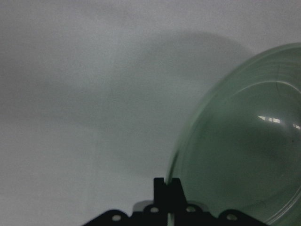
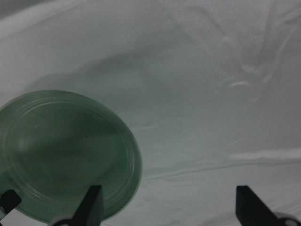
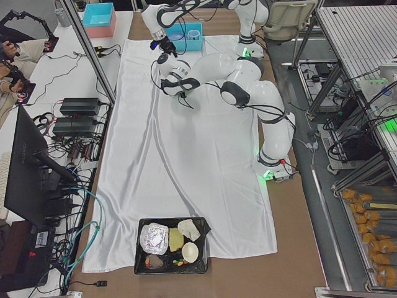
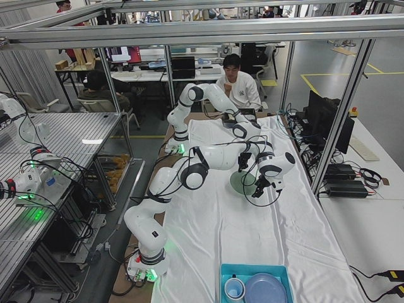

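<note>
A green translucent plate (image 1: 244,141) (image 2: 66,150) (image 4: 243,183) is held up off the white cloth. In the left wrist view my left gripper is shut on the plate's rim. My right gripper is open above the cloth, with the plate below and toward the left of its view. In the camera left view both arms reach over the upper part of the cloth, the nearer one largely hiding the plate.
A blue tray (image 4: 255,271) with a cup (image 4: 234,289) and a blue plate (image 4: 265,292) stands at one end. A black tray (image 3: 201,264) of food items stands at the other. The cloth between is largely clear.
</note>
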